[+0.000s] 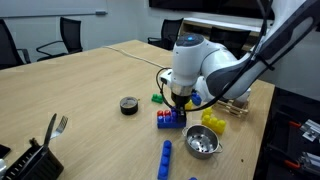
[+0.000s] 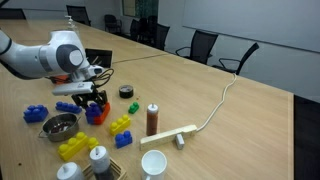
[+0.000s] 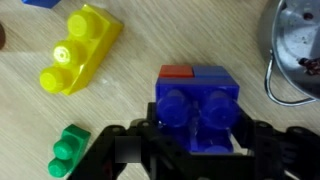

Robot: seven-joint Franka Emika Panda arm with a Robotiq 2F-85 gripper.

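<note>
In the wrist view, my gripper is shut on a blue brick [image 3: 205, 106], its studs facing the camera. Directly beyond that brick show a red brick [image 3: 176, 71] and more blue, side by side. From the first exterior view, my gripper [image 1: 179, 108] points down at this small red and blue group [image 1: 170, 120] on the table. The second exterior view also has the blue brick [image 2: 94, 112] at my fingers, against the red brick [image 2: 100, 117]. Whether the held brick is joined to those below cannot be told.
A metal pot [image 1: 202, 142] stands close by on the near side. Yellow bricks [image 2: 120, 125], a green brick [image 2: 134, 109] and a long blue brick [image 1: 165, 160] lie around. A pepper mill [image 2: 152, 119] and white mug [image 2: 154, 165] stand farther off. The table's left half is largely clear.
</note>
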